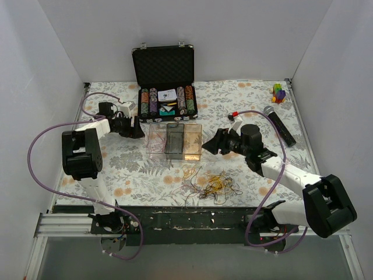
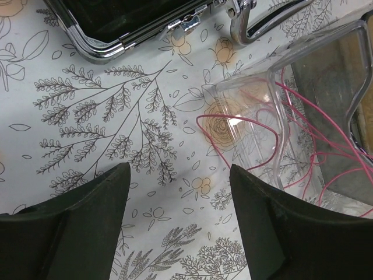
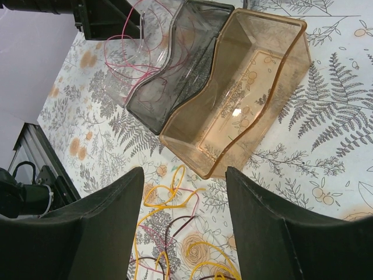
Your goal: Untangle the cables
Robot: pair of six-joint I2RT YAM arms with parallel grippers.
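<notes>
Yellow, black and pinkish cables lie tangled on the table's front middle; part of the yellow cable shows beyond my right fingers in the right wrist view. A red cable lies loosely in the clear left bin, one loop hanging over its side. The middle bin is grey, the right one amber and empty. My left gripper stands part open left of the bins, nothing between its fingers. Right of the amber bin, my right gripper is part open and empty too.
An open case of poker chips stands behind the bins. At the right lie a black microphone and some coloured blocks. Free table surrounds the tangle on its left side.
</notes>
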